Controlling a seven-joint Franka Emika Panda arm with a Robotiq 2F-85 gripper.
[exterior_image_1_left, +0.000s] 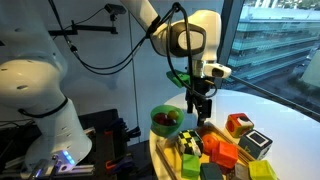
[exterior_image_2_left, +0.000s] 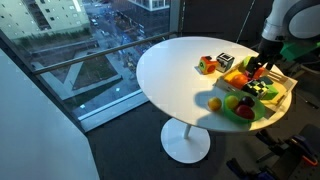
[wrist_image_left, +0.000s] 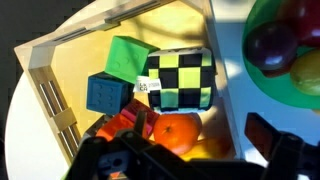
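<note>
My gripper stands open above a wooden tray, with nothing held between its fingers. In the wrist view, a round orange item shows between the fingertips, lower down in the tray. Beside it lies a black and yellow checkered block. A green block, a dark blue block and red pieces sit to the left of these. The green bowl stands next to the tray and holds dark red and yellowish round items. My own gripper hides the lower part of the tray.
An orange fruit lies alone on the white table near the bowl. A red block and a dark block rest outside the tray, on the far side. Much of the tabletop is bare.
</note>
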